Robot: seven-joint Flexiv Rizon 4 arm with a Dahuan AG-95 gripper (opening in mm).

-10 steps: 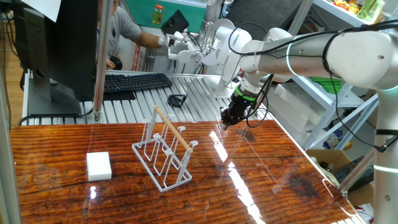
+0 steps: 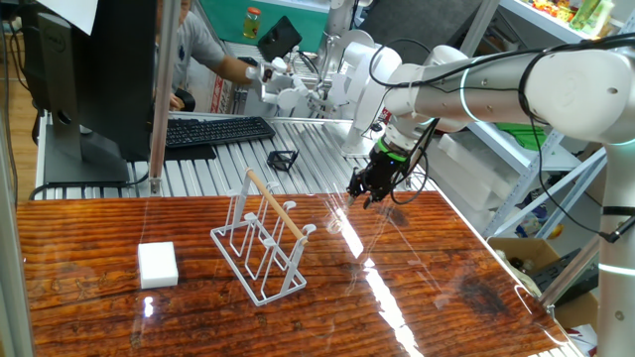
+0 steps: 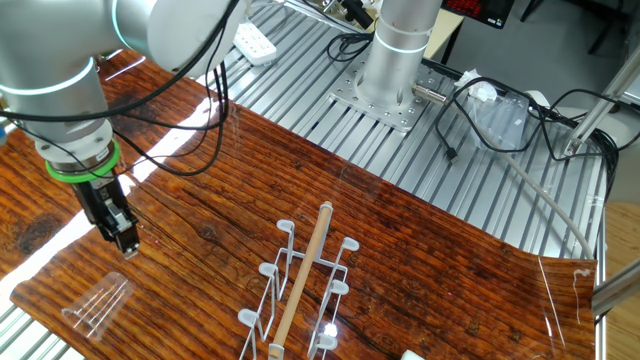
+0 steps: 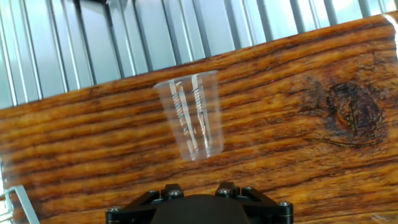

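A clear plastic cup [image 4: 194, 118] lies on its side on the wooden tabletop [image 4: 280, 143], its wide end towards the table's edge in the wrist view. The same cup [image 3: 98, 303] shows at the lower left in exterior view 2; in exterior view 1 glare makes it hard to make out. My gripper has its two fingertips apart, with nothing between them. It hangs above the table, short of the cup's narrow end. A white wire cup rack with a wooden top bar [image 2: 278, 204] stands in the middle of the table, its prongs empty.
A white block [image 2: 157, 265] sits left of the rack. Behind the table are a slatted metal surface [image 2: 327, 149], a keyboard [image 2: 218, 131] and a monitor. The tabletop right of the rack is mostly clear. Cables hang loosely around my arm.
My gripper's fingers have spread apart and it has shifted slightly left in exterior view 1. The rack and white block are unmoved. Another arm in the background has moved a little.
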